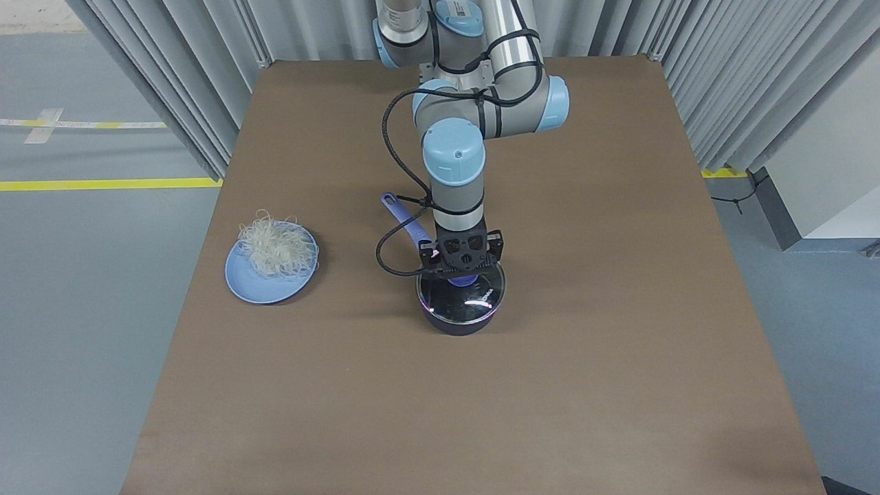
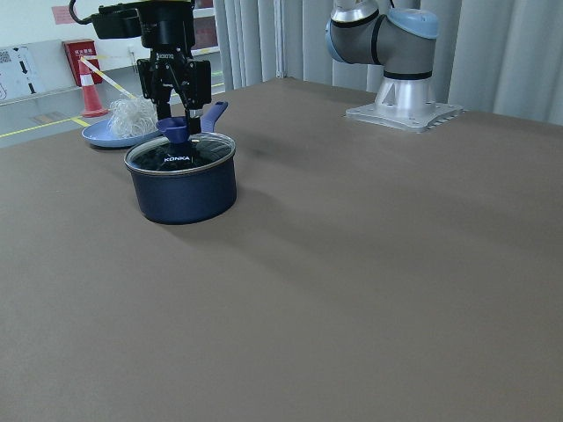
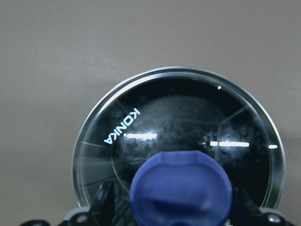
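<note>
A dark blue saucepan point(image 2: 183, 198) with a glass lid point(image 1: 454, 302) marked KONKA rests on the table, its blue handle point(image 1: 399, 211) pointing toward the back left. My gripper point(image 2: 179, 114) is down over the lid, its fingers at either side of the blue lid knob point(image 3: 181, 188), which fills the lower middle of the wrist view. The fingertips are partly hidden, so I cannot tell whether they press on the knob.
A blue plate point(image 1: 245, 279) holding white shredded strands point(image 1: 277, 244) sits left of the pan. The brown table point(image 1: 619, 346) is clear to the right and in front.
</note>
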